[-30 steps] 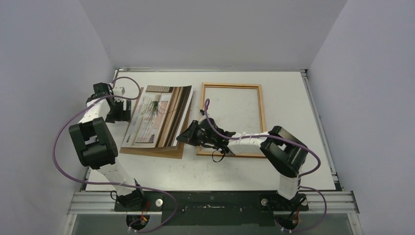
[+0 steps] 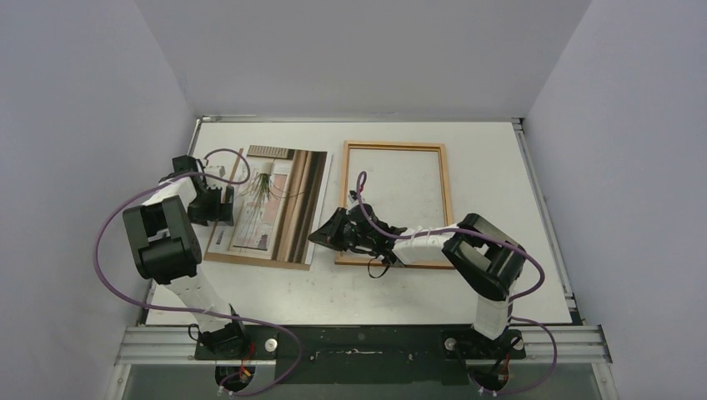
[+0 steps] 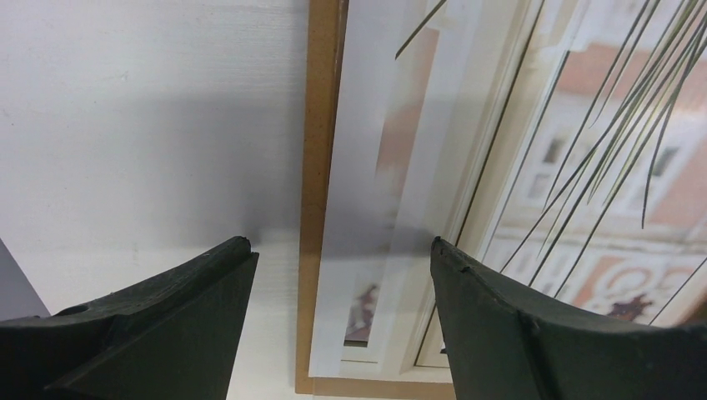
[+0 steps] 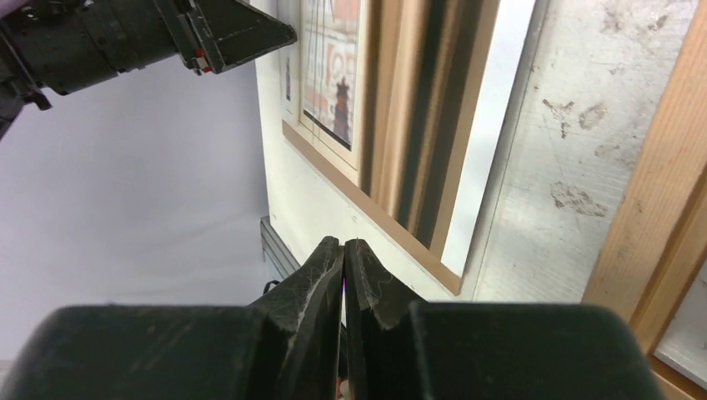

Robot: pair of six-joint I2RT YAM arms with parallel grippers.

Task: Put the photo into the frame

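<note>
The photo [image 2: 288,200], a still life with thin green stems and brown curtains, lies flat on a brown backing board [image 2: 250,262] at the left of the table. The board shows as a tan strip along the photo's left and bottom edges. At that left edge stands my left gripper, its fingers apart, one over bare table and one over the photo, with nothing gripped. My right gripper is shut near the photo's lower right corner; no photo shows between its fingertips. The wooden frame [image 2: 448,187] lies to the right, partly hidden by my right arm.
Inside the frame is a pale panel [image 2: 396,183]. A narrow strip of table separates board and frame. Clear white table [image 2: 492,167] extends right of the frame, and grey walls stand around. Purple cables [image 2: 96,250] loop over both arms.
The photo's lower right part, bent up at my right gripper before, now lies flat on the board. The right gripper shifted slightly right. My left gripper moved right, onto the photo's left edge.
</note>
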